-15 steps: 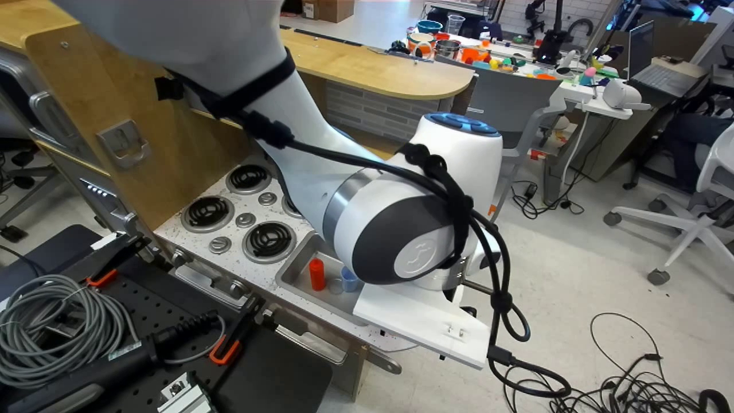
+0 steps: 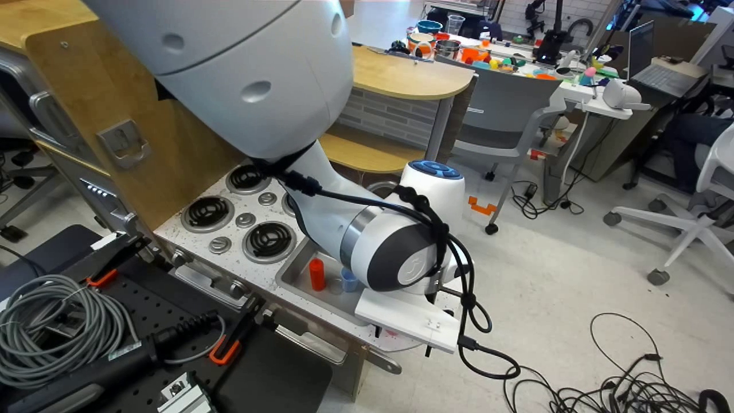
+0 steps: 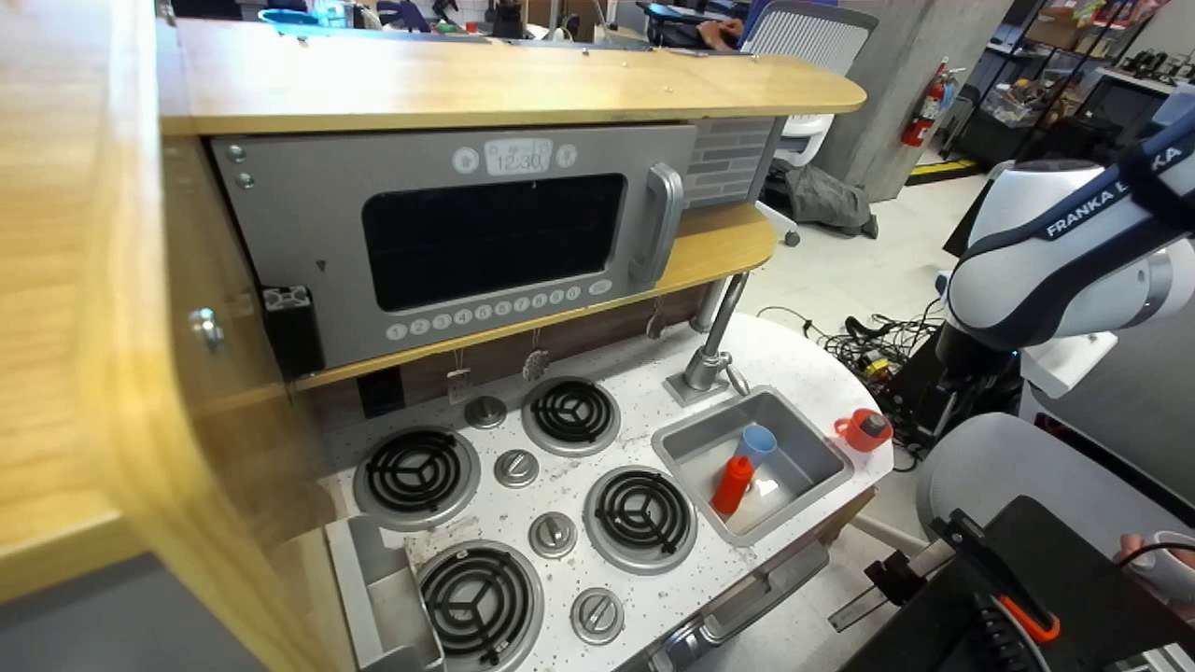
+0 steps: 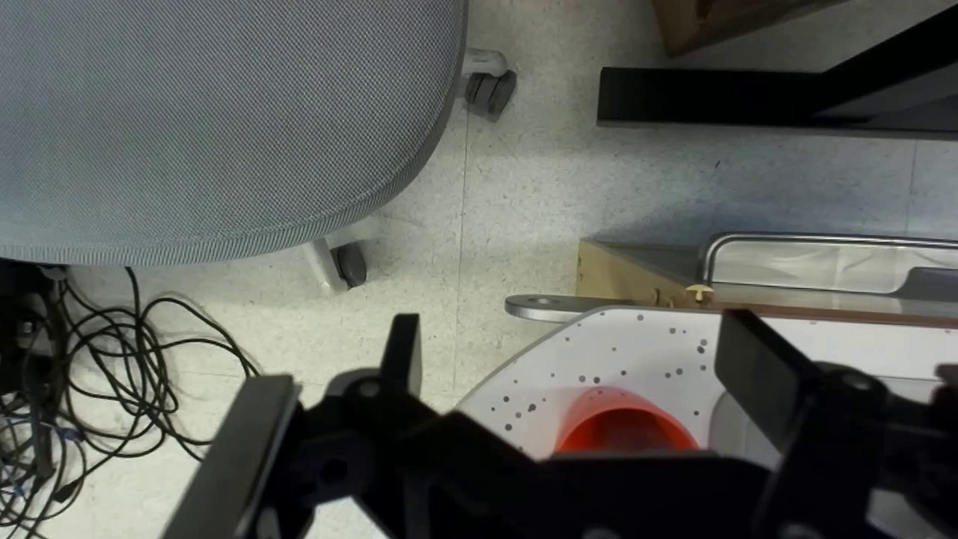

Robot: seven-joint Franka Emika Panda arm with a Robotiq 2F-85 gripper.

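A red mug (image 3: 863, 430) stands on the white counter (image 3: 818, 364) at the sink's right, with something dark showing in its top. In the wrist view, the red mug (image 4: 590, 412) appears between my spread fingers, partly covered by the gripper body. My gripper is open and holds nothing. From the second exterior view, the gripper (image 3: 944, 405) is beside the counter's rounded end, close to the mug. The sink (image 3: 695, 442) contains a red bottle (image 3: 734, 485) and a blue cup (image 3: 757, 444).
The faucet (image 3: 706, 364) rises behind the sink. Stove burners (image 3: 639, 510) occupy the counter to its left. A grey chair (image 4: 224, 135) and tangled cables (image 4: 135, 359) lie beyond the counter's rounded end. Overhead runs a wooden shelf (image 3: 717, 252).
In the first exterior view, the arm's wrist and white mount have shifted left and appear smaller, farther from the camera. The bottle and cup in the sink have not moved.
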